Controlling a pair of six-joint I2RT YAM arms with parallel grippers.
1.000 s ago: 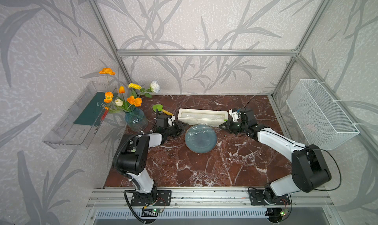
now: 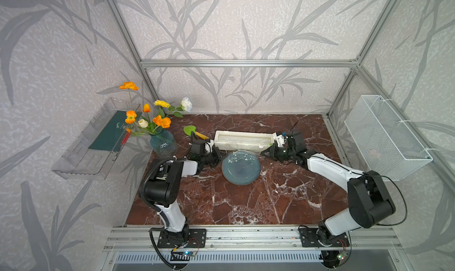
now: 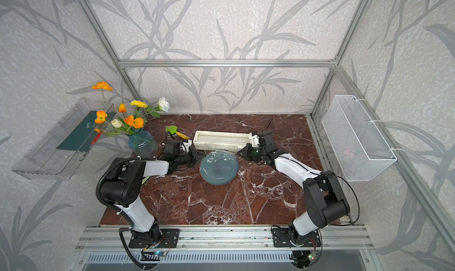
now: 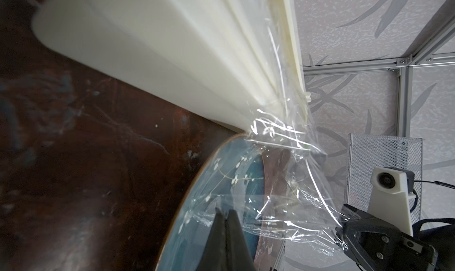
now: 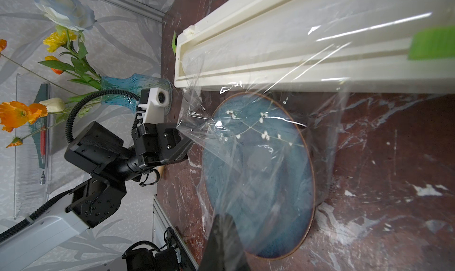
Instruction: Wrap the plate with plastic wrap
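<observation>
The blue-grey plate (image 2: 240, 168) with white blossoms lies on the marble table. Clear plastic wrap spreads from the cream dispenser box (image 2: 244, 140) across the plate, wrinkled near the box in the left wrist view. At the plate's back left, my left gripper is shut; film passes close to its tips, and I cannot tell whether any is pinched. My right gripper is shut at the plate's back right. In the left wrist view, gathered film runs to the right fingertips (image 4: 346, 219).
A glass vase (image 2: 163, 144) of flowers stands left of the left arm. Behind that arm lies a green and yellow item (image 2: 190, 129). A clear bin (image 2: 83, 164) and a white mesh basket (image 2: 386, 138) flank the table. The front table is clear.
My left arm shifted slightly right. The right arm and the plate moved slightly left. Both grippers stay near the plate's back edge.
</observation>
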